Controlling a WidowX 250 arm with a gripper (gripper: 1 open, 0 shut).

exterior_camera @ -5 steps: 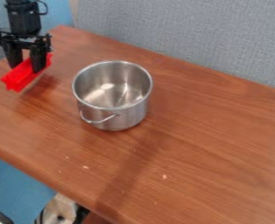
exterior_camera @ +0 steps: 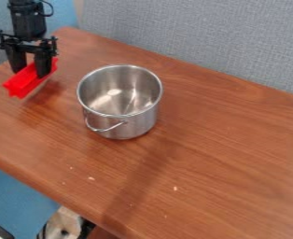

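Note:
My black gripper (exterior_camera: 30,60) reaches down at the upper left, shut on a red oblong object (exterior_camera: 20,83) near the table's left edge. The object is tilted, and whether it touches the table is hard to tell. A steel pot (exterior_camera: 118,123) with wire handles stands to the right of the gripper, apart from the red object, and looks empty.
The wooden table (exterior_camera: 212,177) is bare to the right of and in front of the pot. A grey wall (exterior_camera: 199,37) runs behind it. Blue floor shows beyond the left edge.
My gripper and the red object have shifted very slightly; the pot has not moved.

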